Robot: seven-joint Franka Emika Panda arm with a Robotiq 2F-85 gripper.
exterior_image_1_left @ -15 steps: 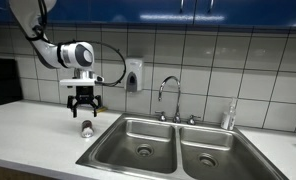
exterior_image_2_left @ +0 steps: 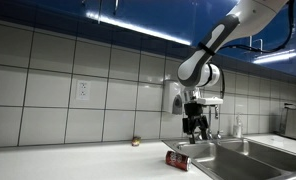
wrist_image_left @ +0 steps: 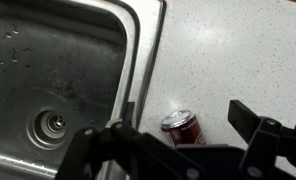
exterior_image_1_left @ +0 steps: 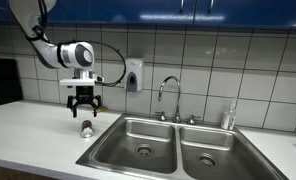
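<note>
A red can with a silver end lies on its side on the white counter, close to the sink's left edge; the can (exterior_image_2_left: 178, 160) shows its red side in exterior view 2. From the wrist, the can (wrist_image_left: 183, 127) appears low in the picture, partly hidden behind the gripper's body. Above the counter hangs my gripper (exterior_image_1_left: 84, 113), pointing down with its fingers spread and nothing held. In the wrist view the open gripper has one dark finger on each side of the can. A gap separates the fingertips from the counter.
A double steel sink (exterior_image_1_left: 140, 148) lies right of the can, with a tall faucet (exterior_image_1_left: 169, 95) behind it. A soap bottle (exterior_image_1_left: 230, 115) stands at its back right. One small brown object (exterior_image_2_left: 136, 141) sits by the tiled wall. The counter's left part is clear.
</note>
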